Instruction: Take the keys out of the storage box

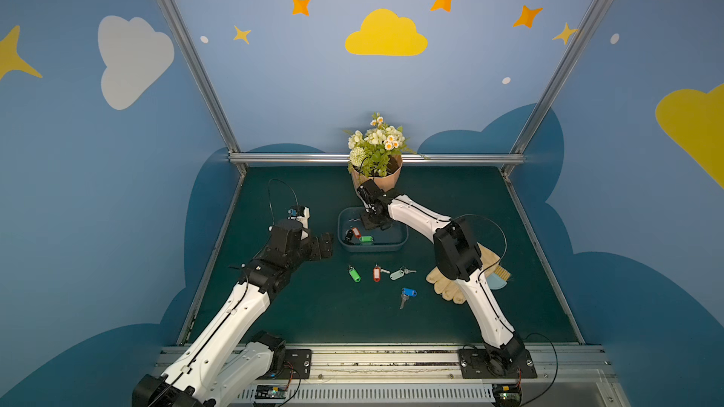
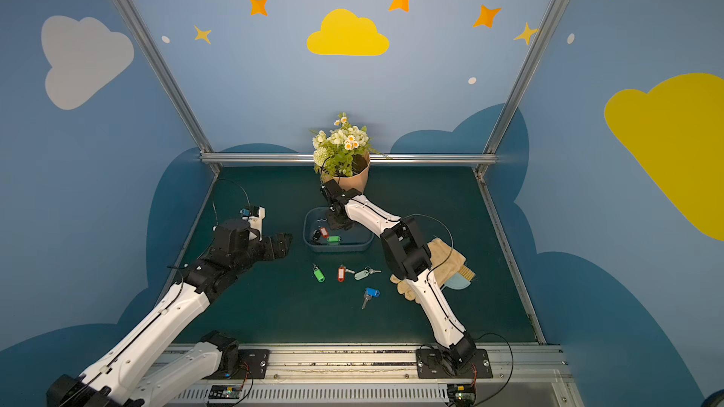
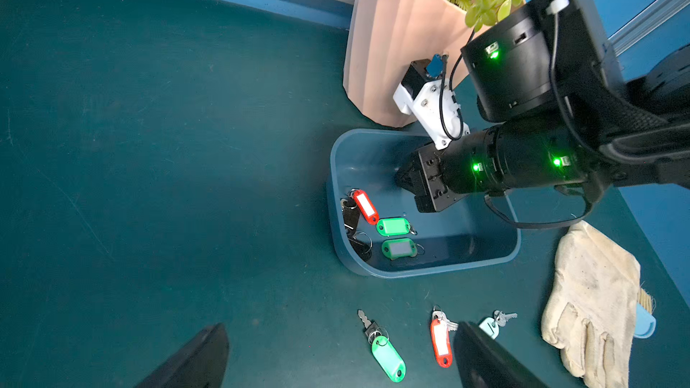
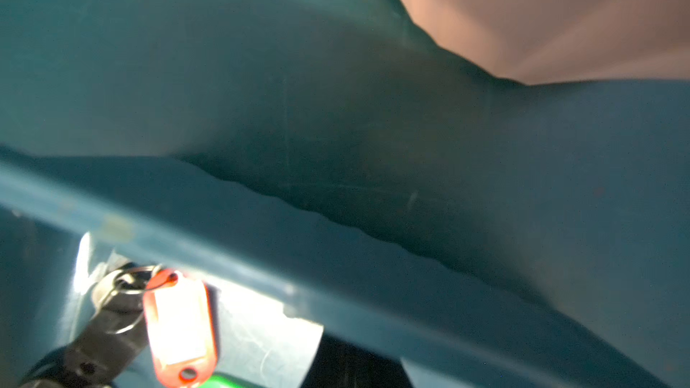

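A blue storage box (image 3: 336, 194) holds several tagged keys: a red tag (image 3: 365, 206), a green tag (image 3: 393, 226), another green tag (image 3: 399, 248) and black-headed keys (image 3: 350, 217). Inside the box's far part is my right gripper, pointing down; its dark fingers (image 4: 352, 370) are together in the right wrist view, and nothing shows between them. My left gripper (image 1: 325, 246) stands open and empty to the left of the box. On the table in front lie keys with a green tag (image 1: 354, 274), a red tag (image 1: 377, 273), a pale tag (image 1: 397, 274) and a blue tag (image 1: 408, 292).
Directly behind the box stands a flower pot (image 3: 388, 36). A work glove (image 3: 593, 291) and a brush (image 3: 645, 319) lie to the right, beneath the right arm. Table space left of the box is clear.
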